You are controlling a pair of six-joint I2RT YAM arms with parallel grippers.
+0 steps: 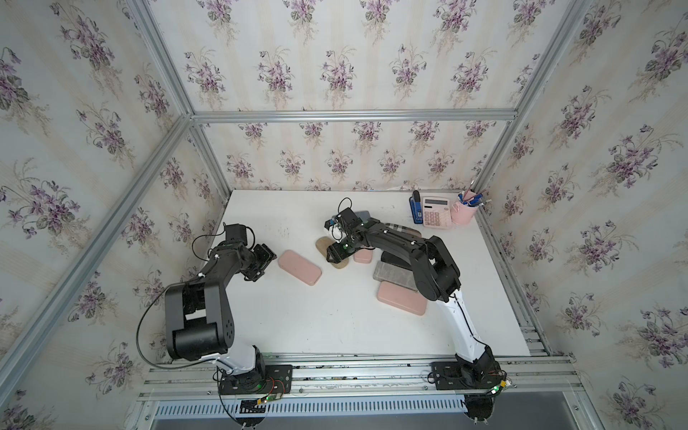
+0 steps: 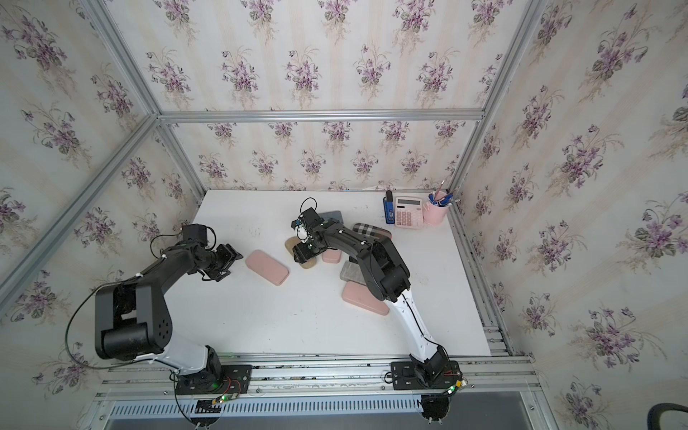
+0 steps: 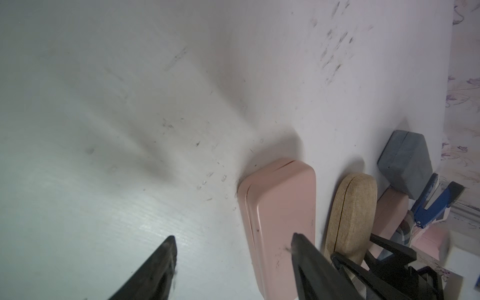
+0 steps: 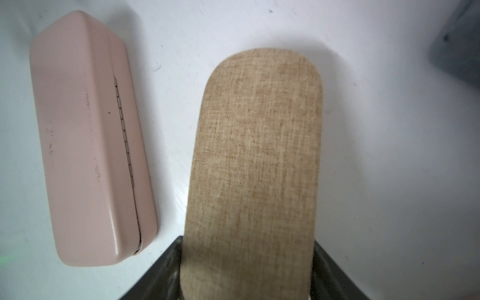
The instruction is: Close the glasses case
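Note:
A tan cloth-covered glasses case lies with its lid down; a seam runs along its side in the left wrist view. My right gripper straddles its near end, one finger at each long side. Whether the fingers press on it I cannot tell. To its left lies a pink glasses case [image 3: 285, 215], its lid down and a thin seam line along the edge. Off the far left end of the pink case, above the table, my left gripper stands open, nothing between its fingers.
Right of the tan case are a small pink case [image 1: 363, 256], a grey tray-like case [image 1: 395, 274] and another pink case [image 1: 402, 297]. A blue stapler [image 1: 415, 206], calculator [image 1: 436, 212] and pink pen cup [image 1: 464, 209] stand at the back right. The front middle is clear.

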